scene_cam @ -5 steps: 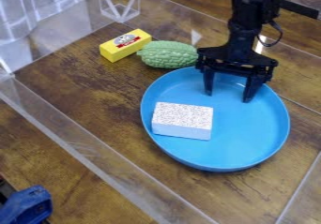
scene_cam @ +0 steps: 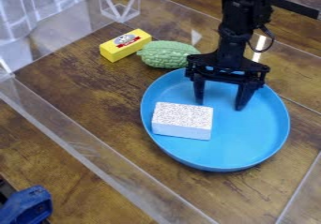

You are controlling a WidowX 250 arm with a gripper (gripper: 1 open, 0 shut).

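My black gripper (scene_cam: 226, 74) reaches down from the top into the back part of a round blue bowl (scene_cam: 238, 143), its fingers pointing down at the bowl's floor. A white speckled block (scene_cam: 182, 122) lies in the front left of the bowl, apart from the fingers. The fingers look spread; whether anything small is between them cannot be made out.
A green corn-like object (scene_cam: 167, 53) lies behind the bowl to the left, beside a yellow box (scene_cam: 123, 45). A blue object (scene_cam: 22, 208) sits at the bottom left corner. The wooden table (scene_cam: 69, 115) is otherwise clear on the left.
The gripper has shifted a little to the left and down within the back of the bowl. The block and other objects have not moved.
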